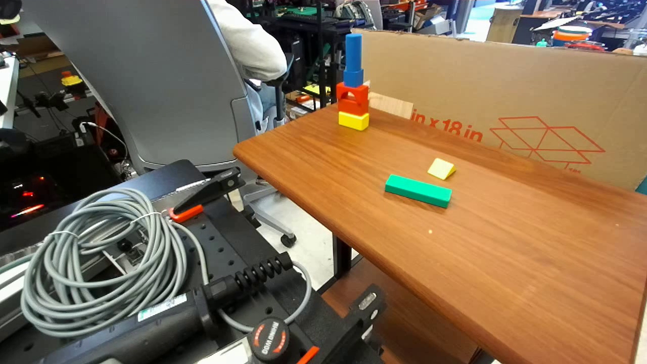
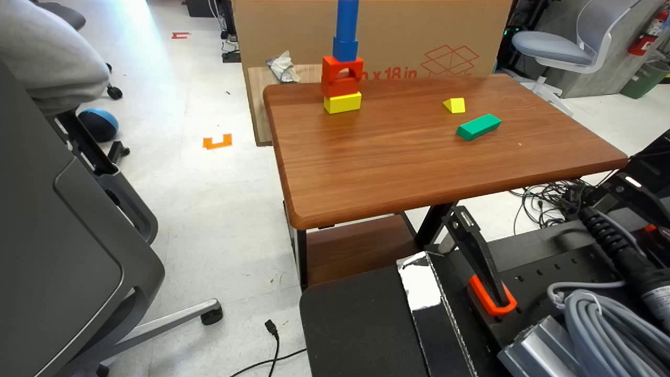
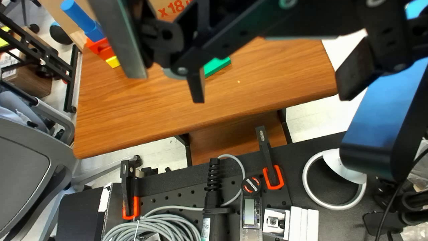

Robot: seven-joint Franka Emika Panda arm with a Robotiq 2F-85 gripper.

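Observation:
On the table's far left corner a tower of blocks stands upright: a yellow block (image 1: 353, 121) at the base, red arch-cut pieces (image 1: 353, 99) above it, then a blue block (image 1: 353, 78) with a tall blue cylinder (image 1: 353, 52) on top. Apart from the tower lie a long green block (image 2: 479, 126) and a yellow wedge (image 2: 455, 106). My gripper appears only in the wrist view, its fingers wide apart with nothing between them. There, its body partly covers the green block (image 3: 216, 66) and the tower; the wedge is hidden.
Most of the wooden table (image 1: 515, 261) is bare. A cardboard sheet (image 1: 515, 91) stands behind it. Nearer the base are coiled grey cable (image 1: 109, 261) and clamps with orange handles (image 2: 493, 295). A grey chair (image 1: 151, 79) stands off the left edge.

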